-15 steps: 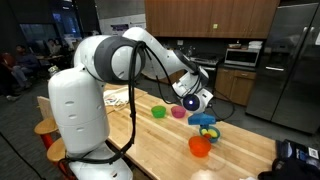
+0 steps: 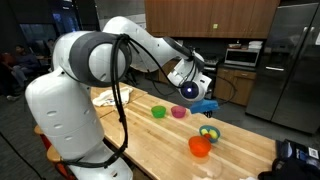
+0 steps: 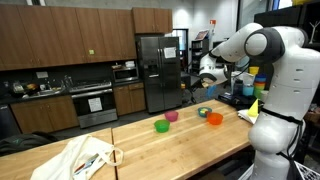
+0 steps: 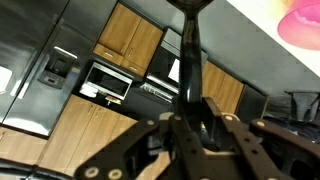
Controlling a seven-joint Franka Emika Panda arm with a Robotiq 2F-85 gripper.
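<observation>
A long, glossy dark-blue utensil handle (image 4: 192, 60) runs up from between the fingers in the wrist view, and my gripper is shut on it. In exterior view 1 the gripper (image 2: 209, 97) hangs above the table, the blue utensil (image 2: 204, 106) stretched sideways beneath it. Below and apart from it stands a teal-blue bowl (image 2: 209, 131) with yellow items inside. An orange bowl (image 2: 199, 146) sits in front of that one; a pink bowl (image 2: 178, 112) and a green bowl (image 2: 158, 111) lie farther back to the left. The utensil's far end is too small to make out.
Exterior view 2 shows a wooden table (image 3: 150, 150) with a white cloth (image 3: 85, 158) at its left end. Its middle has bowls on it. Several dark and coloured objects crowd the right edge near the arm (image 3: 275, 100). Kitchen cabinets and a fridge (image 3: 163, 75) stand behind.
My gripper has risen with the blue utensil from just over the teal bowl, clearing it. The bowls have stayed in place.
</observation>
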